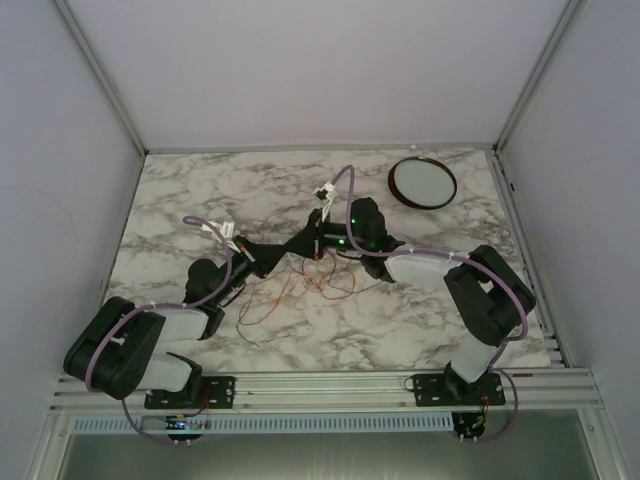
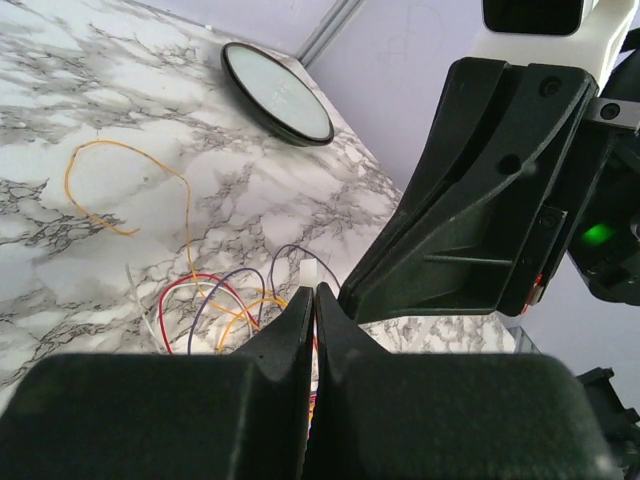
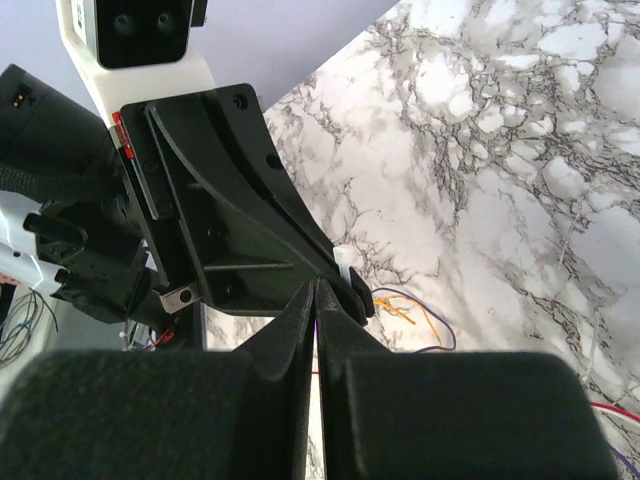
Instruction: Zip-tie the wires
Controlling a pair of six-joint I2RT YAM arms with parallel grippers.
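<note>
In the top view my left gripper [image 1: 276,254] and right gripper [image 1: 293,246] meet tip to tip above the wires [image 1: 268,305]. A small white piece, apparently part of a zip tie [image 2: 308,272], stands up at the left gripper's shut fingertips, close beside the right gripper's tip. From the right wrist, the white zip tie [image 3: 343,256] shows at the left gripper's tip. My right gripper is also shut, with a thin purple line at the seam of its fingers; whether it grips that is unclear. Red, purple and orange wires [image 2: 215,290] loop behind the tips.
A round white dish with a dark rim [image 1: 422,183] stands at the back right. A loose orange wire [image 2: 155,160] reaches across the marble table [image 1: 200,170]. The back left of the table is clear.
</note>
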